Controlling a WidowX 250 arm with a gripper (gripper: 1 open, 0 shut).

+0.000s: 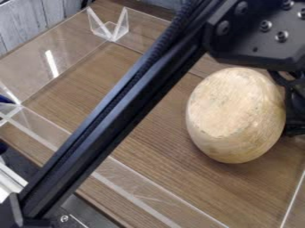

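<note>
A pale wooden, rounded object (233, 116), like a bowl or block with a flat face toward the camera, sits at the right over the brown wooden floor. Behind it at the right edge, black gripper parts (288, 100) are partly visible, largely hidden by the object and the arm; whether they are shut on it cannot be made out. The black arm runs diagonally from the top right down to the lower left.
Clear plastic walls and edges line the left and bottom of the wooden floor (155, 183). A small clear plastic piece (109, 27) stands at the top left. Bare floor lies left of the object.
</note>
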